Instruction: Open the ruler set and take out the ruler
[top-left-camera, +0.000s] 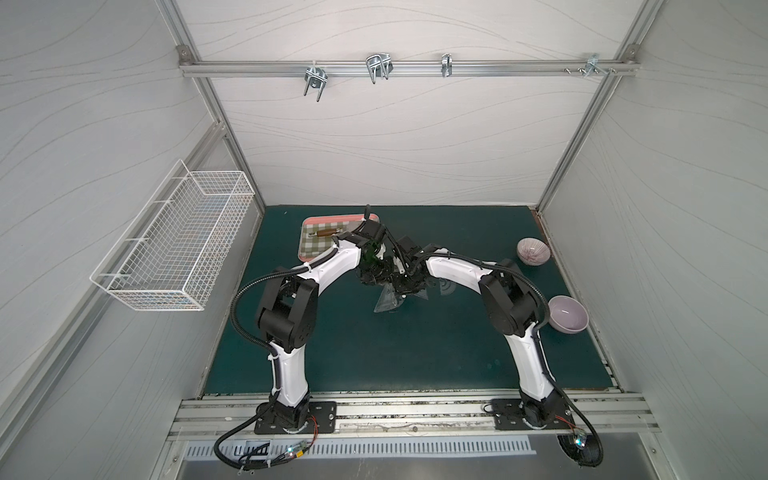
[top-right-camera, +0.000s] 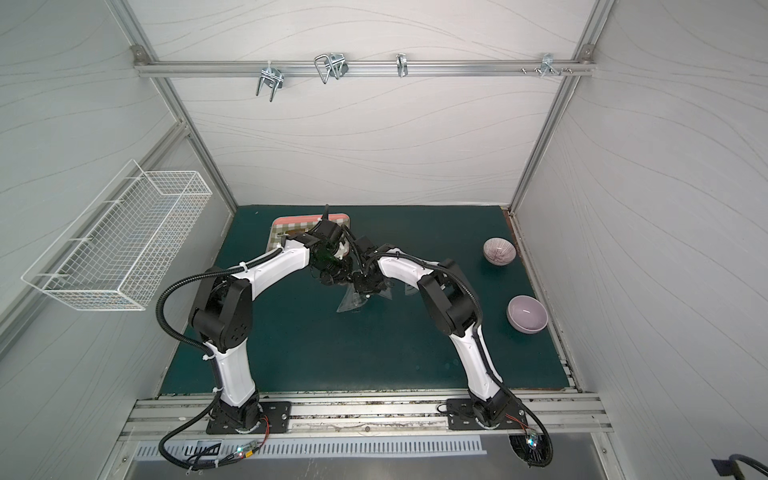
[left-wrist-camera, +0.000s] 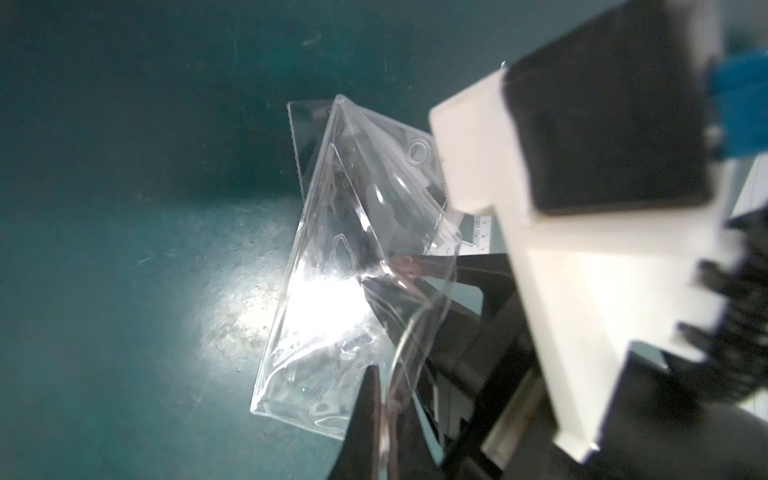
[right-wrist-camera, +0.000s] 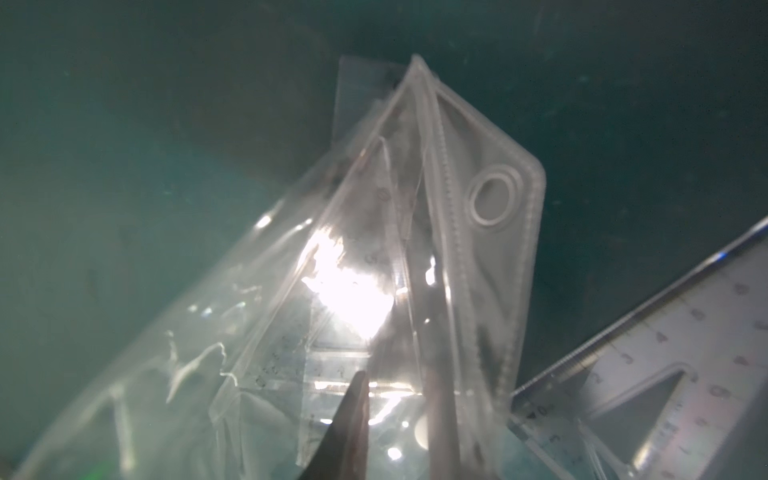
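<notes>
In the left wrist view a clear plastic pouch stands up from the table, and my left gripper is shut on its edge. My right gripper has its fingers apart over the same pouch; whether the fingertips are inside or outside the clear film I cannot tell. Faint number marks show through the film, so a clear ruler piece seems to lie within. A clear set triangle lies outside the pouch, right of my right gripper.
A clear protractor lies right of the grippers. A pink-rimmed tray stands at the back left, partly behind the left arm. Two pink bowls, one nearer and one farther, are at the right. The front table is bare.
</notes>
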